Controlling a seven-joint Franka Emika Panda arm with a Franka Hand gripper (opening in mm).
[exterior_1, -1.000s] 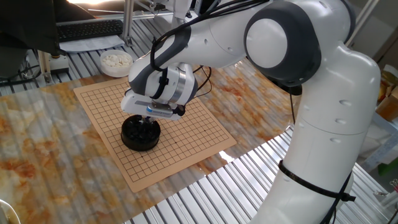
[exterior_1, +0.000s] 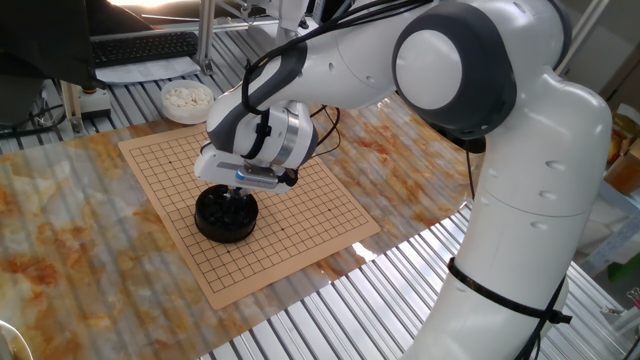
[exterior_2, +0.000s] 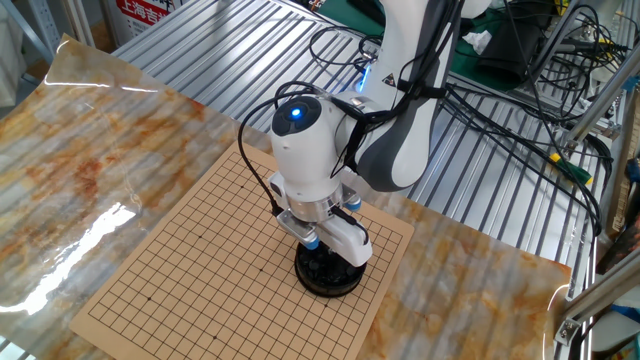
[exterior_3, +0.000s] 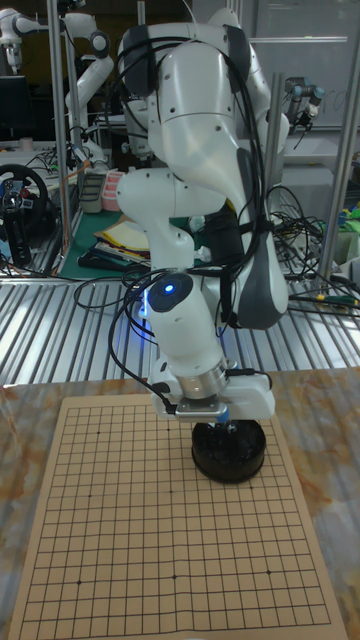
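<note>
A round black bowl (exterior_1: 226, 222) filled with dark pieces stands upright on the gridded go board (exterior_1: 290, 235). Over it is my gripper (exterior_1: 236, 192), pointing down with its fingertips at or just inside the bowl's mouth. In the second exterior view the hand covers part of the bowl (exterior_2: 330, 283), and the fingertips are hidden behind it. The third exterior view has the bowl (exterior_3: 229, 463) near the far right part of the board, the gripper (exterior_3: 225, 423) at its far rim. Whether the fingers are apart or closed on a piece does not show.
Behind the board stands a white bowl of white pieces (exterior_1: 187, 100), close to a keyboard (exterior_1: 145, 48). The board is otherwise bare. Marbled tabletop (exterior_2: 480, 300) lies free around it, and black cables run along the arm.
</note>
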